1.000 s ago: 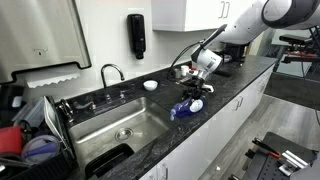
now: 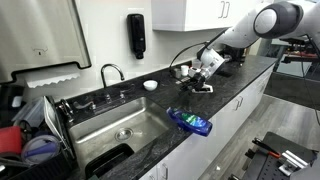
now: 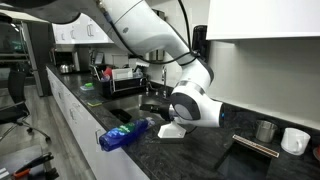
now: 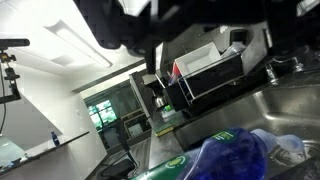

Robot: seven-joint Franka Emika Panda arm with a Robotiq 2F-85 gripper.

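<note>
A blue bottle-like object [image 2: 190, 122] with a bit of green lies askew at the front edge of the dark counter, one end sticking out past it. Exterior view 2 shows the same blue object [image 3: 122, 135] at that edge, and it fills the bottom of the wrist view [image 4: 228, 155]. My gripper [image 3: 163, 128] is low over the counter, just behind the blue object and apart from it. Between its dark fingers in the wrist view there is a gap with nothing held, so the gripper looks open.
A steel sink [image 2: 125, 132] sits beside the arm, with a dish rack [image 3: 122, 80] beyond it. A white bowl [image 2: 150, 85] stands near the wall. Metal and white cups [image 3: 295, 140] and a dark tray [image 3: 245, 160] occupy the other side. The counter's front edge drops to the floor.
A second ago the blue object was up against my gripper. It then lay on the counter, and now sits turned and farther forward, over the edge. The arm has drawn back.
</note>
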